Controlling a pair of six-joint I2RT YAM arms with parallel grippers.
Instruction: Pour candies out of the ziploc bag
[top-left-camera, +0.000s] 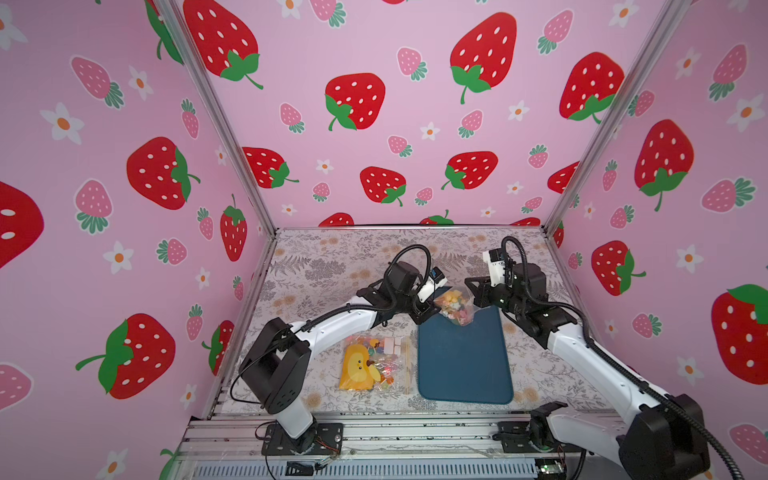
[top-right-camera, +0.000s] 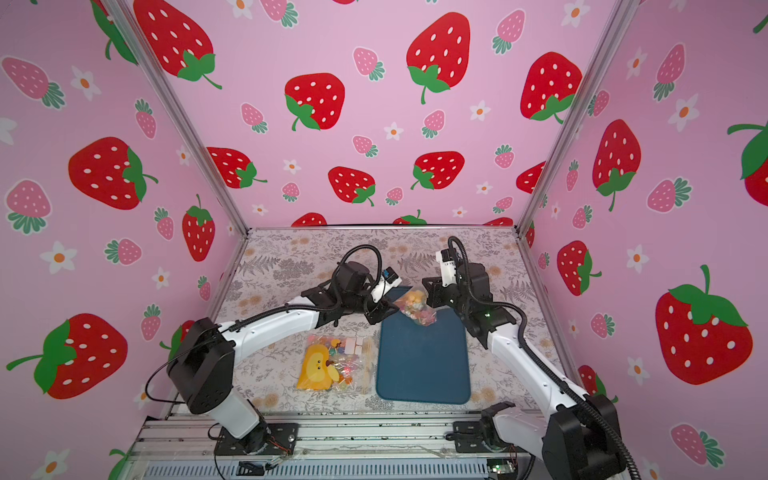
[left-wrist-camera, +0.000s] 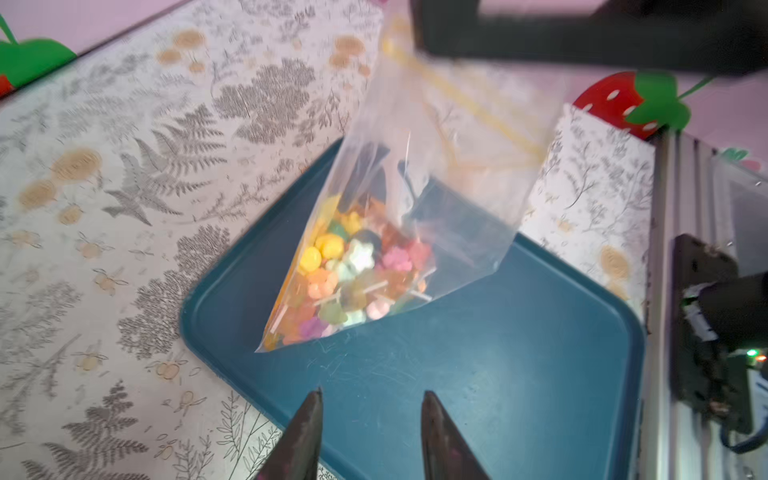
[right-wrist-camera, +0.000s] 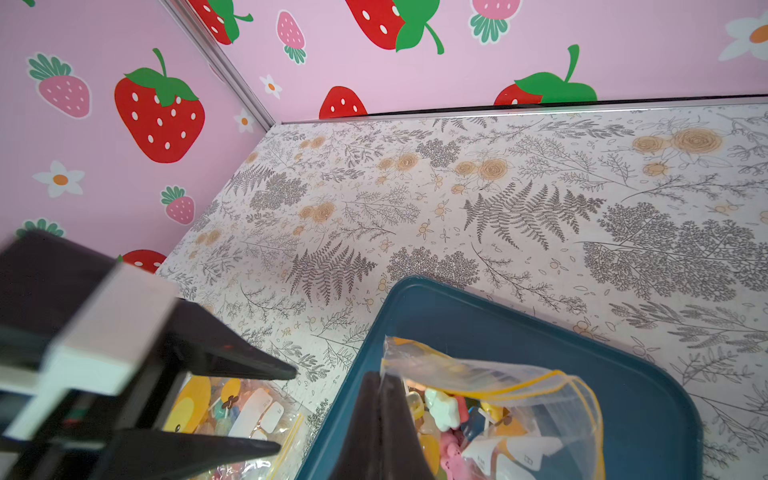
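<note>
A clear ziploc bag (top-left-camera: 453, 305) with colourful candies gathered at its bottom hangs over the blue tray (top-left-camera: 464, 368) from my right gripper (top-right-camera: 433, 289), whose fingers are shut on its upper rim in the right wrist view (right-wrist-camera: 380, 382). In the left wrist view the bag (left-wrist-camera: 364, 272) hangs tilted, and my left gripper stands open below and before it, with nothing between its fingers. The left gripper also shows beside the bag at the left in the top views.
One more filled bag, with a yellow figure, lies on the patterned table left of the tray. The back of the table (top-left-camera: 336, 252) is clear. Strawberry-printed walls enclose the sides and back.
</note>
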